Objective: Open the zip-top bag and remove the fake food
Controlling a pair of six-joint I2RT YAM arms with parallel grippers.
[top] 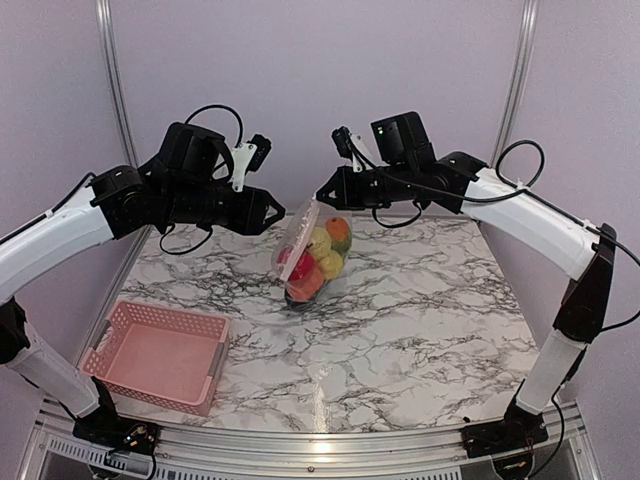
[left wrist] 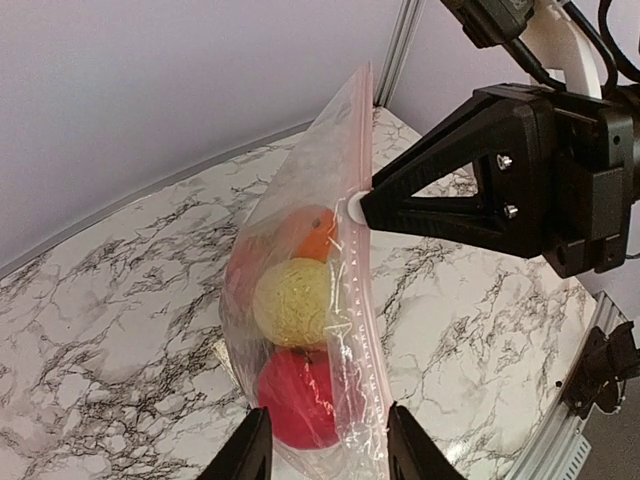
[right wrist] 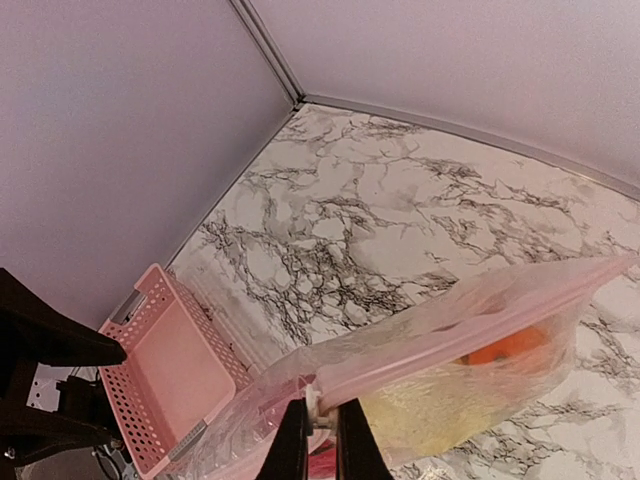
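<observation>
The clear zip top bag hangs at the middle back of the table, turned edge-on and slanting, with red, yellow and orange fake food inside. My right gripper is shut on the bag's upper edge, pinching a small white part there. In the left wrist view the bag's pinkish strip runs upright beside a yellow piece and a red piece. My left gripper stands open near the bag's lower end; whether the film lies between its fingers cannot be told there. No gap shows along the strip.
An empty pink basket sits at the front left of the marble table. The table's middle and right are clear. A wall rises close behind the bag.
</observation>
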